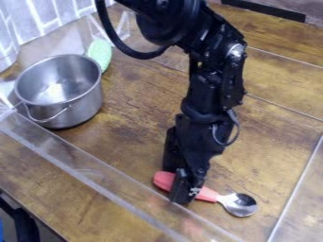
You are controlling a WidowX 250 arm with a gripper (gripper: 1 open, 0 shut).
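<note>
A pink-handled spoon (235, 201) lies on the wooden table at the bottom middle, its metal bowl pointing right. My black gripper (184, 185) is down over the handle, with its fingertips at the pink part. Whether the fingers are closed on it is hard to tell.
A steel pot (59, 89) stands at the left, with a pale green object (100, 54) behind it. The wooden table (271, 104) is clear on the right. Clear plastic edging runs along the left and near right.
</note>
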